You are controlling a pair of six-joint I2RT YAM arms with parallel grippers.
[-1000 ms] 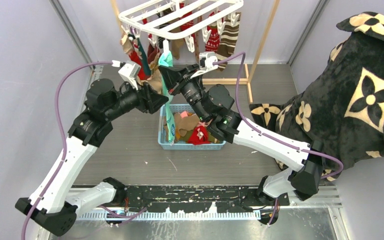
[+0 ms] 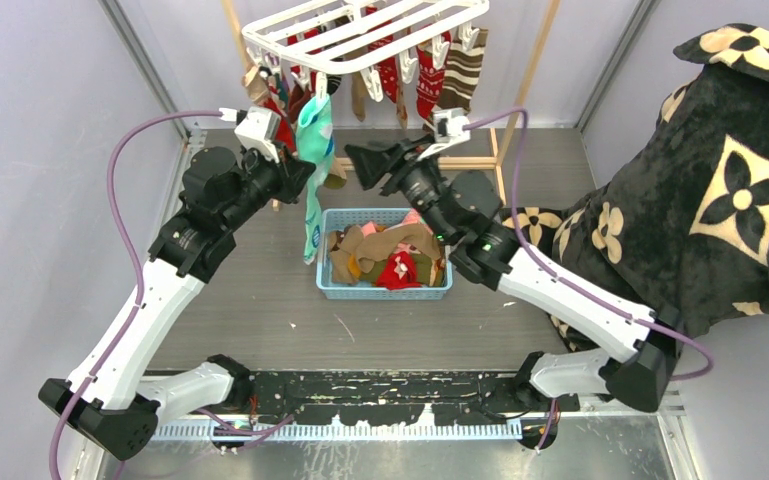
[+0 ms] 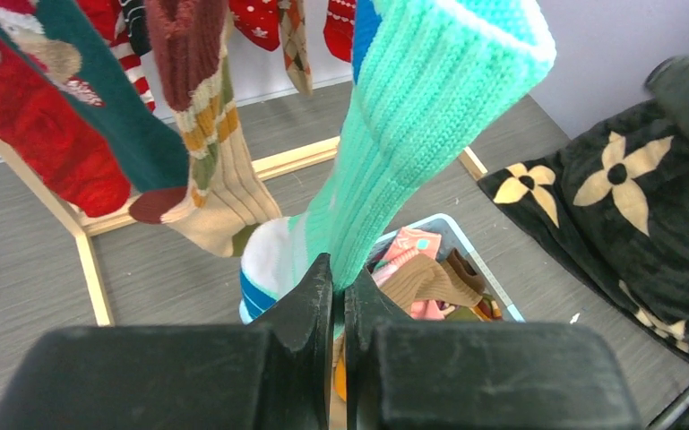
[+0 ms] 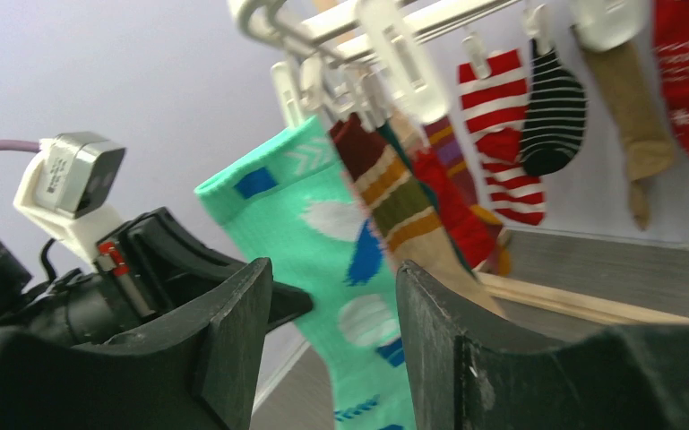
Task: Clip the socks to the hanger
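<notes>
A turquoise patterned sock (image 2: 314, 200) (image 3: 412, 107) (image 4: 340, 233) hangs below a white clip (image 4: 288, 94) at the front-left of the white hanger (image 2: 360, 40). My left gripper (image 2: 296, 172) is shut on this sock partway along its edge. My right gripper (image 2: 368, 160) stands open to the right of the sock, apart from it, with nothing held between its fingers. Other socks, such as a striped one (image 4: 497, 134), hang from clips behind.
A blue basket of socks (image 2: 380, 291) stands on the floor below. A wooden frame (image 2: 500, 180) is at the back. A black flowered cloth (image 2: 640, 230) covers the right side.
My right gripper has drawn away from the sock to the right. My left gripper has moved toward the back and slightly left with the sock, whose lower end now hangs farther left.
</notes>
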